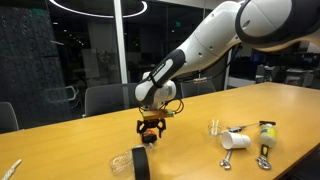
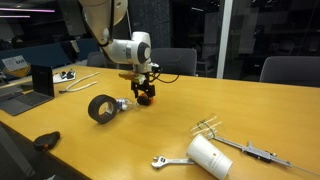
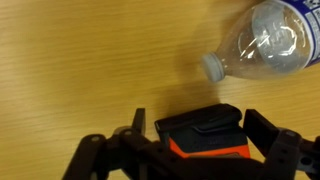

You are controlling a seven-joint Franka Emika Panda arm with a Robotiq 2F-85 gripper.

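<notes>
On the wooden table lies a small black and orange-red object, also visible as a dark and orange patch under the arm in exterior view 1. My gripper is above it with its fingers spread. The object appears between them in the wrist view, its right end close to the right finger and a gap on the left. Contact cannot be told. Exterior view 2 has the gripper low over the same object.
A clear plastic bottle lies beside the object. Near it stands a black ring. A white cup, wrenches and a green-and-grey item lie to the right. A laptop sits at the left; the table's middle holds the object, the bottle and the ring.
</notes>
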